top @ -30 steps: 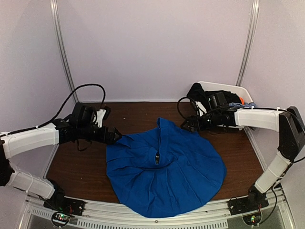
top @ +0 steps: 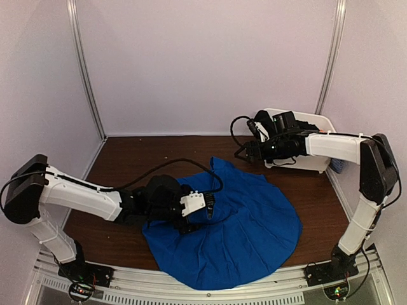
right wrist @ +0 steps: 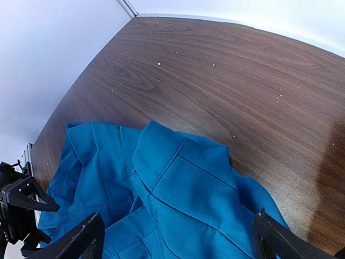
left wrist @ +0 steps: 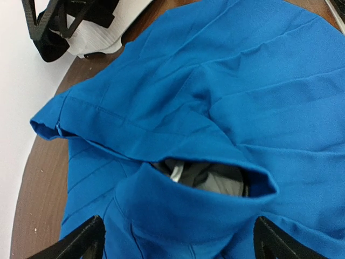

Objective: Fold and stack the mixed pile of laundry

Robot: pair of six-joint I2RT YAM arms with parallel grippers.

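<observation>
A blue garment (top: 248, 235) lies spread and rumpled on the wooden table. In the left wrist view its folded band (left wrist: 194, 210) frames an opening with grey lining inside. My left gripper (top: 194, 222) hangs low over the garment's middle, open, its fingers either side of that band. My right gripper (top: 245, 152) is open above the garment's back edge; in the right wrist view a raised blue fold (right wrist: 183, 183) lies below and between its fingers.
A white bin (top: 302, 166) with dark and mixed cloths stands at the back right, behind my right arm. Bare table (top: 146, 152) shows at the back left and along both sides.
My left gripper has swung from the garment's back left forward and right to over its middle. My right gripper has shifted slightly left and up in the top view. The garment looks unchanged.
</observation>
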